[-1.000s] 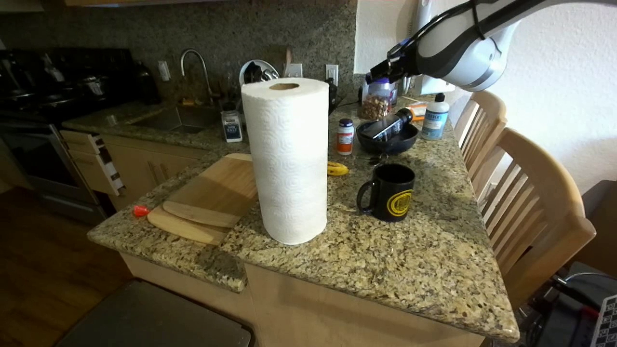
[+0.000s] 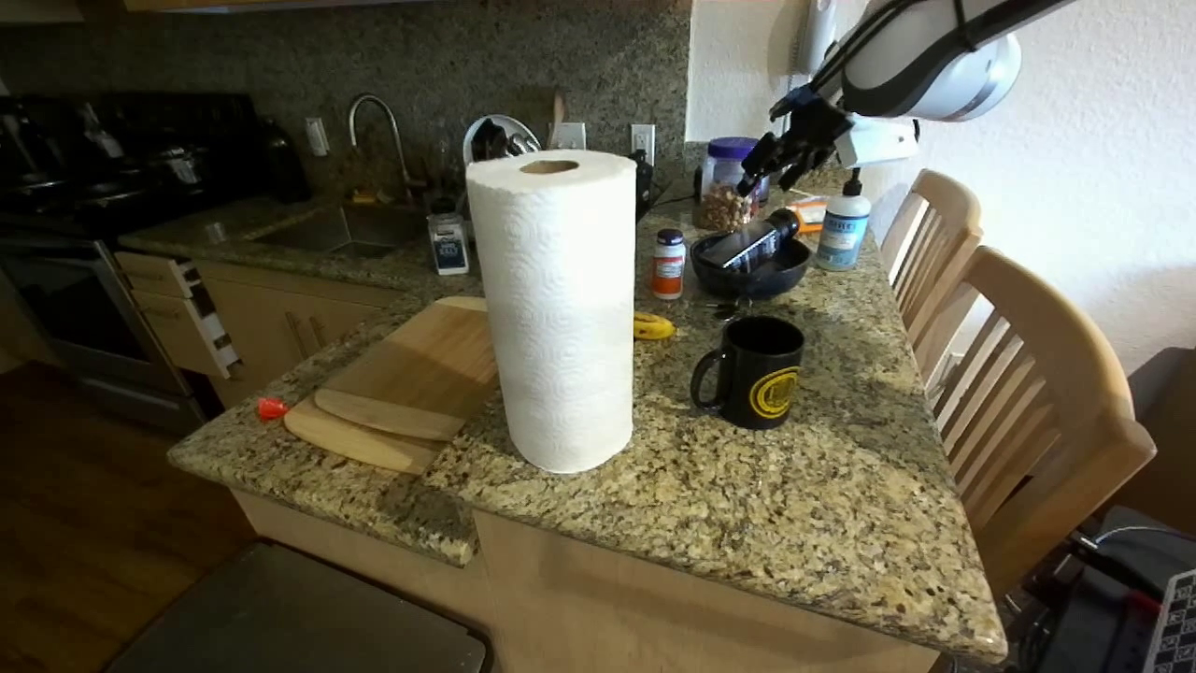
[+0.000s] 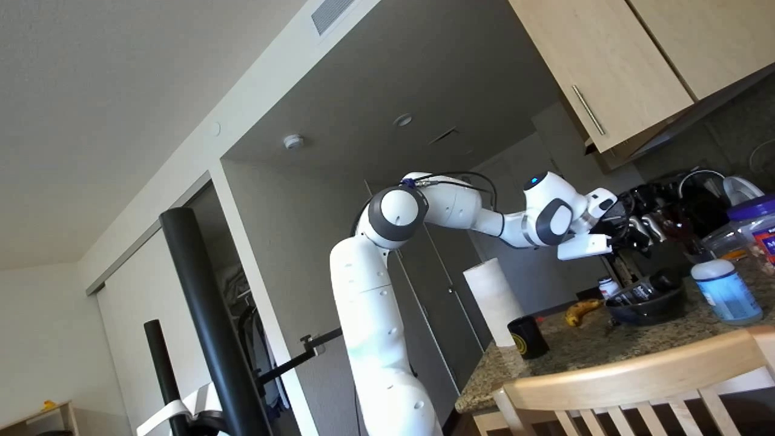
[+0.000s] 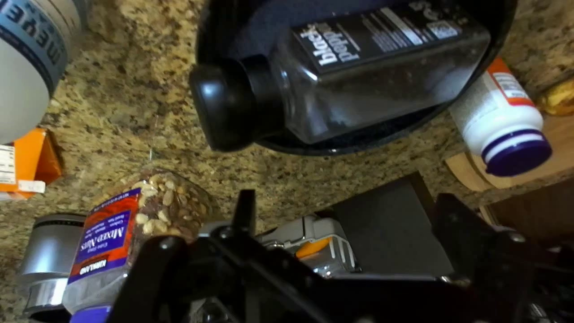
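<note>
My gripper stands open in the wrist view, its two dark fingers wide apart with nothing held. It hangs above the far part of the counter, near the nut jar, in exterior view 1. A black pepper bottle (image 4: pixel 371 80) lies on its side in a dark bowl (image 4: pixel 344 148), its black cap over the rim. In the wrist view both are above the fingers, apart from them. The mixed nuts jar (image 4: pixel 121 237) shows at lower left, partly covered by the gripper. A white pill bottle (image 2: pixel 668 267) with a purple cap stands beside the bowl.
Close to the bowl are a soap bottle (image 2: pixel 843 230) and an orange box (image 2: pixel 809 213). Nearer the front stand a black mug (image 2: pixel 762 376) and a tall paper towel roll (image 2: pixel 566 325). A banana (image 2: pixel 653 326) lies behind the roll. The counter's front right is clear.
In exterior view 1 my gripper has come slightly lower and to the right, tilting further downward. The forearm has swung up and right. The bowl, bottle and mug stay in place.
</note>
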